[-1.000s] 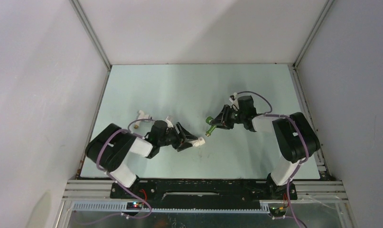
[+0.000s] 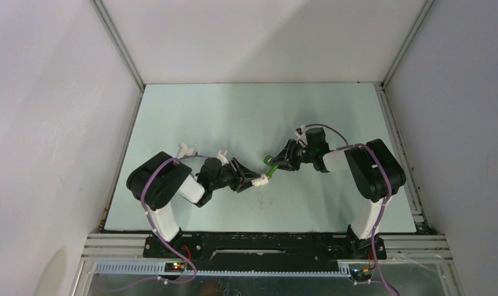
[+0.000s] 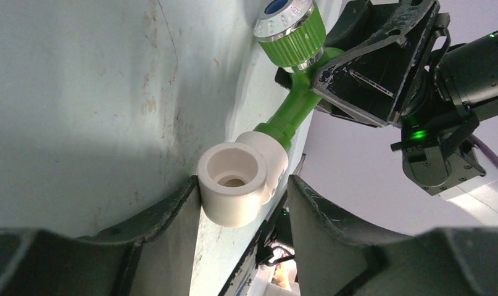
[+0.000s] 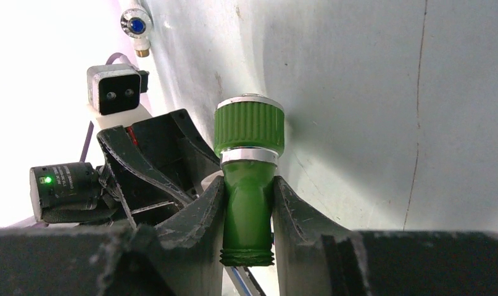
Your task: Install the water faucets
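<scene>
My right gripper [image 2: 279, 163] is shut on a green faucet [image 4: 249, 197] with a ribbed green knob [image 3: 292, 40]. The faucet's lower end meets a white elbow fitting [image 3: 231, 191], seemingly seated in it; how deep cannot be told. Around the fitting stands my left gripper, part open: one finger lies against the white side, while a gap shows at the other. From above, the white fitting [image 2: 260, 180] sits at the left gripper's tips, close over the board.
A white faucet [image 2: 185, 150] with a blue cap lies at the board's left, just behind the left arm; it also shows in the right wrist view [image 4: 135, 24]. The rear and right of the pale board [image 2: 234, 111] are clear.
The right gripper has moved slightly left, bringing the green faucet from apart to meeting the white fitting. The left arm's elbow has swung right.
</scene>
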